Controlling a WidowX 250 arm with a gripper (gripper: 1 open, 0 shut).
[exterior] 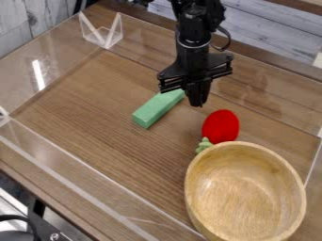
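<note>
The black gripper [194, 83] is at the upper middle of the camera view, shut, with nothing seen between its fingers. Just below and left of it a green block [158, 109] lies flat on the wooden table. A red object with a green top [220, 126], like a strawberry, lies to the lower right of the gripper, apart from it.
A large pale yellow bowl [247, 207] fills the lower right, just below the red object. A clear plastic item [101, 30] stands at the top left. The near left of the table [75, 122] is clear.
</note>
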